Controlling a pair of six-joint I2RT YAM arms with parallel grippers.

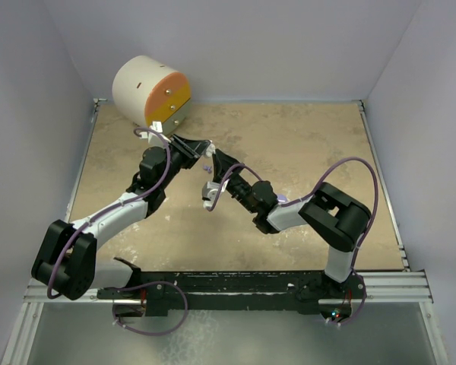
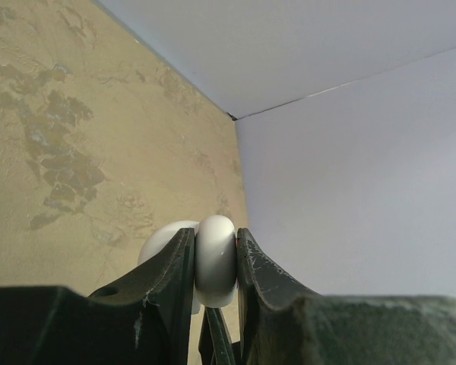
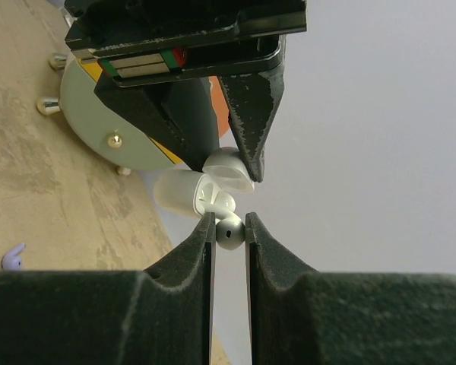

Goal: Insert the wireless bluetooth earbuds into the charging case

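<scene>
Above the middle of the table, my left gripper point(image 1: 204, 146) is shut on the white charging case; in the right wrist view the case point(image 3: 182, 190) stands open, its lid tilted up. Close by, my right gripper is shut on a white earbud point(image 3: 229, 233), which is at the mouth of the case's lower part. Whether it sits inside a slot I cannot tell.
A round white cabinet point(image 1: 137, 91) with coloured drawers stands at the back left. Small purple objects point(image 3: 11, 258) lie on the table point(image 1: 319, 144) below and beside the grippers. The table's right back area is clear.
</scene>
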